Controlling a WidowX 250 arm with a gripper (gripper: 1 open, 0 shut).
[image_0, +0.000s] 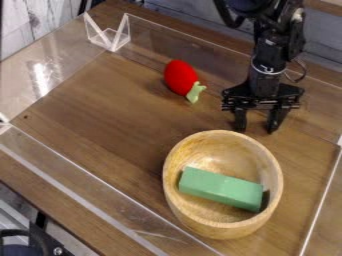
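Note:
My black gripper (262, 108) is low over the wooden table at the upper right, its fingertips down near the surface behind the bowl; whether it is open or shut is hard to tell, and nothing clearly shows between its fingers. A red object (181, 75) with a pale green end, like a toy strawberry or radish, lies to its left. A wooden bowl (187, 210) at the lower middle holds a green block (221, 186).
A clear rack-like object (104, 35) stands at the upper left. The left and middle of the table (94, 120) are otherwise bare. A dark item (20, 247) sits at the lower left corner.

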